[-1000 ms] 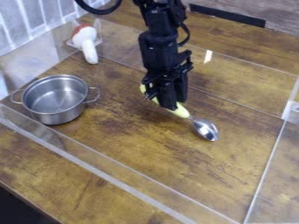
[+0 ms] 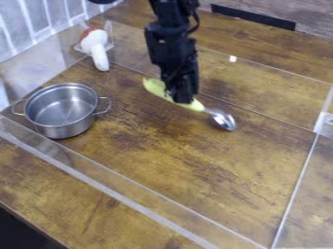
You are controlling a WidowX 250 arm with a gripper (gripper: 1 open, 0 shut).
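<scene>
My black gripper (image 2: 174, 86) reaches down from the top centre, shut on a spoon (image 2: 221, 121) with a pale yellow-green handle and a metal bowl that points to the lower right. A steel pot (image 2: 61, 112) with two side handles stands on the wooden table (image 2: 182, 185) at the left. Whether the spoon touches the table cannot be told from this view.
A white object with a red part (image 2: 95, 47) lies at the back left. Clear panels edge the work area. The front and right of the wooden surface are clear.
My gripper and the spoon have moved back and slightly left, away from the front of the table. The pot has not moved.
</scene>
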